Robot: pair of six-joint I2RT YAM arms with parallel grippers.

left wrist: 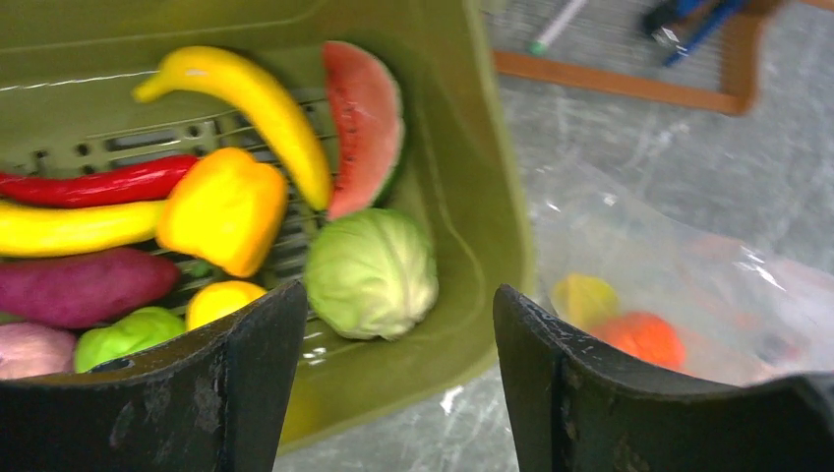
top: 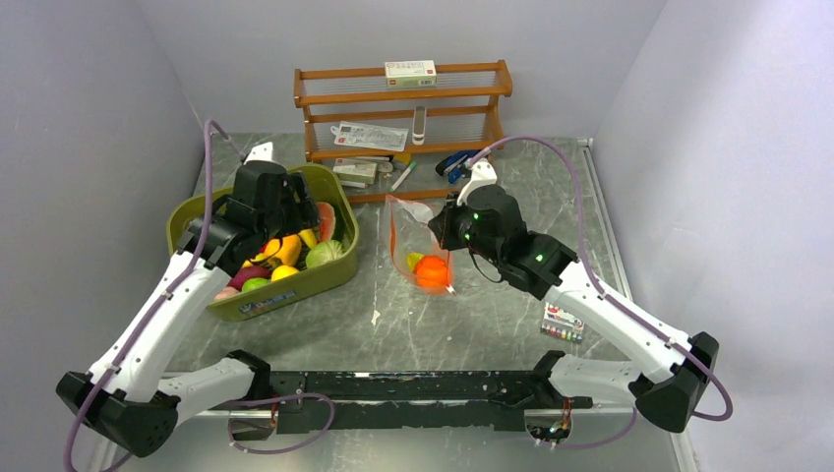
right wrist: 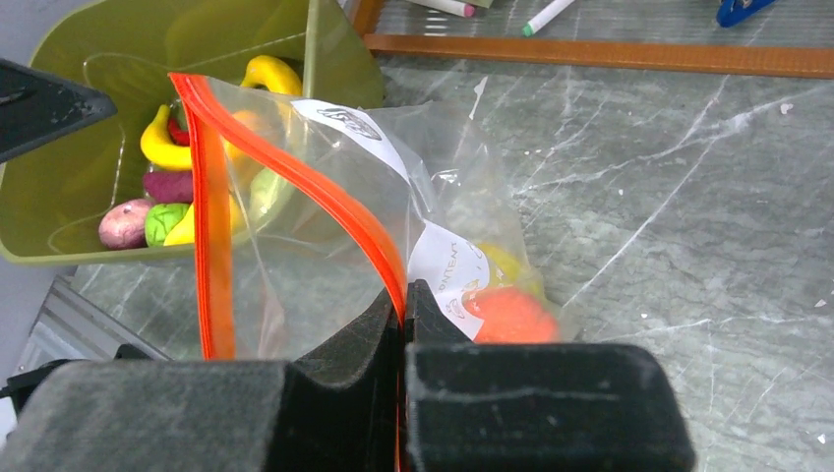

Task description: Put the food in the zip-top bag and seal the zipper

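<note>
The clear zip top bag (right wrist: 325, 251) hangs from my right gripper, which is shut on its orange zipper edge. An orange food piece (top: 431, 271) and a yellow one (left wrist: 584, 299) rest low inside the bag. My left gripper stands open above the green bin (top: 325, 280), with nothing between its fingers. Below it in the left wrist view lie a cabbage (left wrist: 372, 273), a watermelon slice (left wrist: 360, 128), a banana (left wrist: 246, 103), a yellow pepper (left wrist: 222, 210), a red chili (left wrist: 103, 184) and a sweet potato (left wrist: 79, 285).
A wooden rack (top: 403, 98) stands at the back, with pens and a blue tool (top: 454, 165) near its foot. A box of crayons (top: 563, 322) lies at the right. Grey tabletop (top: 384, 339) is clear in front of the bag.
</note>
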